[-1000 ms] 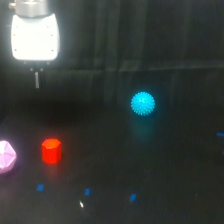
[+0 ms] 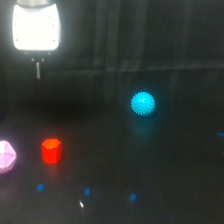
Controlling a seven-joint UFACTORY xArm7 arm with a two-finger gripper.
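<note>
At the upper left hangs the bright white end of my arm, with the gripper [image 2: 39,69] a thin dark tip beneath it. Its fingers are too small and dark to make out, so whether they are open or shut does not show. No object is visible at the tip. Below it, well apart, a red faceted block [image 2: 51,151] rests on the dark surface. A pink faceted ball [image 2: 6,157] is partly cut off by the left edge. Right of the middle sits a light-blue knobbly ball [image 2: 143,103].
Small blue marks [image 2: 87,191] dot the dark surface [image 2: 170,160] near the front, and another blue mark [image 2: 220,134] shows at the right edge. A dark curtain [image 2: 130,35] hangs behind. Wide bare room lies right of the red block.
The white arm end and its tip have moved a little up and slightly right in the picture. The red block, pink ball and light-blue ball have stayed in place.
</note>
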